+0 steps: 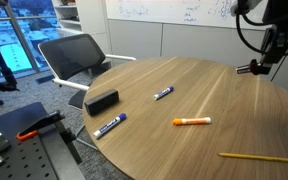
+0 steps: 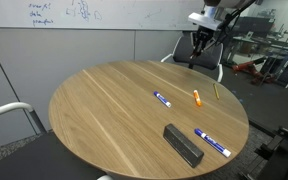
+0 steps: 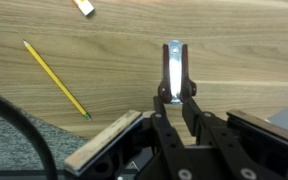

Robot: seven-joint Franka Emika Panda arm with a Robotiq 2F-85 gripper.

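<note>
My gripper (image 1: 252,68) is raised over the right part of the round wooden table (image 1: 144,125). In the wrist view its dark fingers are shut on a slim marker (image 3: 175,62) with a pale, shiny body and a bluish end. Part of that marker is hidden by the fingers. An orange marker (image 1: 192,121) lies on the table to the left of the gripper, and a yellow pencil (image 1: 257,157) lies nearer the front. Two blue-and-white markers lie farther left, one small (image 1: 164,93) and one larger (image 1: 111,125).
A black whiteboard eraser (image 2: 183,145) rests on the table near the larger blue marker. An office chair (image 1: 72,57) stands behind the table's left edge. Bare wood surrounds the spot under the gripper, and the table's edge shows at the lower side of the wrist view.
</note>
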